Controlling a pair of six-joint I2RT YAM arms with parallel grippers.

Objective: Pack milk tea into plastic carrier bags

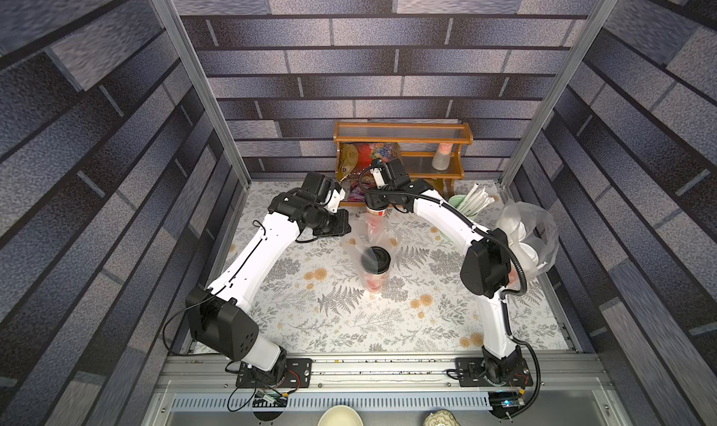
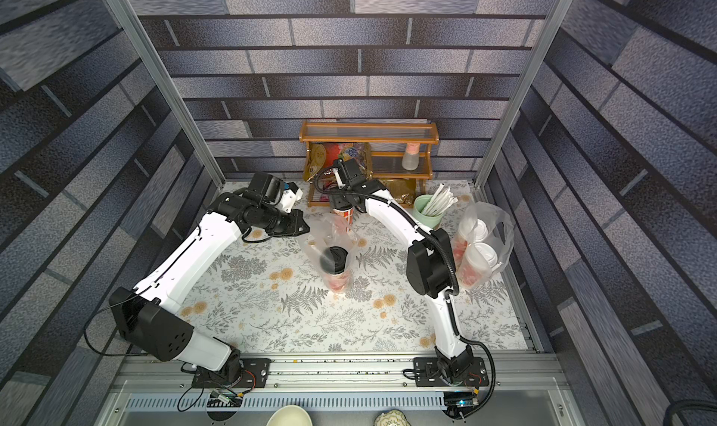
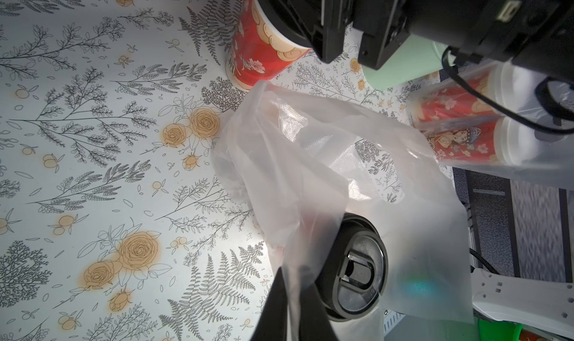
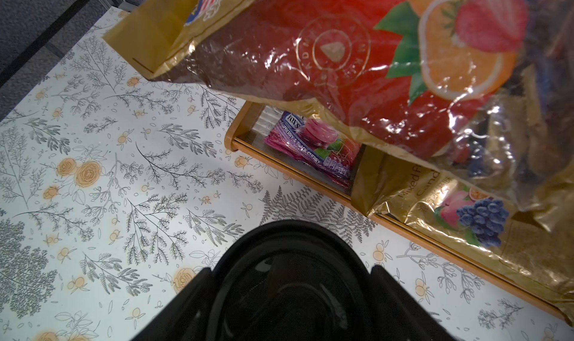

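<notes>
A clear plastic bag [image 3: 317, 155] stands mid-table around a milk tea cup with a black lid [image 3: 355, 269]. My left gripper is shut on the bag's rim, to the left of that cup. Behind the bag stands a second red cup [image 3: 257, 48], upright on the table and outside the bag. From above, my right gripper is open around its black lid [image 4: 290, 311], one finger on each side. Whether the fingers touch the lid cannot be seen.
Snack packets [image 4: 311, 143] fill the wooden shelf [image 2: 366, 136] close behind the second cup. A green straw holder [image 2: 427, 211] and another bag with white-lidded cups [image 2: 478, 250] stand at the right. The front left table is clear.
</notes>
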